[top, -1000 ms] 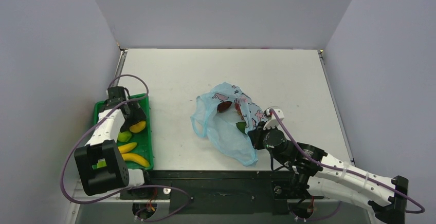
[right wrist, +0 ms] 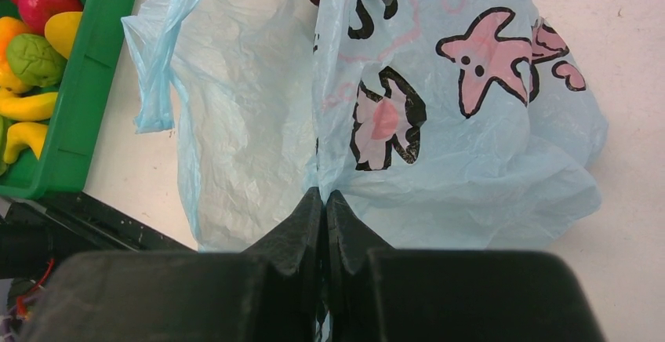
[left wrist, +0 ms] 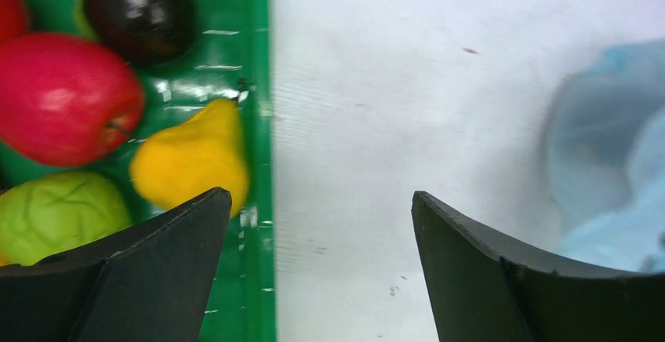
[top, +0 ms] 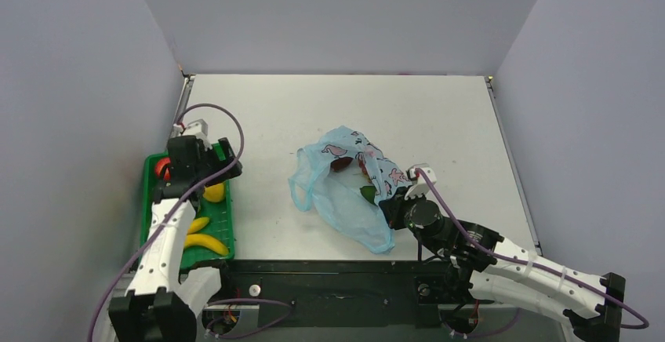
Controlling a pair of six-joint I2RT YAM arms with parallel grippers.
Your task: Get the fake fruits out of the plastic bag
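The pale blue plastic bag (top: 337,209) lies open mid-table, with a brown fruit (top: 341,164), a green fruit (top: 367,194) and something reddish inside. My right gripper is shut at the bag's right side, gripping its thin printed plastic. My left gripper is open and empty above the right edge of the green tray (left wrist: 259,271). In that tray are a red apple (left wrist: 70,99), a dark fruit (left wrist: 137,12), a yellow fruit (left wrist: 192,165), a green fruit (left wrist: 59,216) and, in the top view, bananas (top: 205,243).
The white table (top: 329,99) is clear behind the bag and between bag and tray. Grey walls stand at left, right and back. The dark front rail (top: 329,267) runs along the near edge.
My left arm has risen out of the tray and shifted toward the table's middle. The right arm and the bag look almost unchanged.
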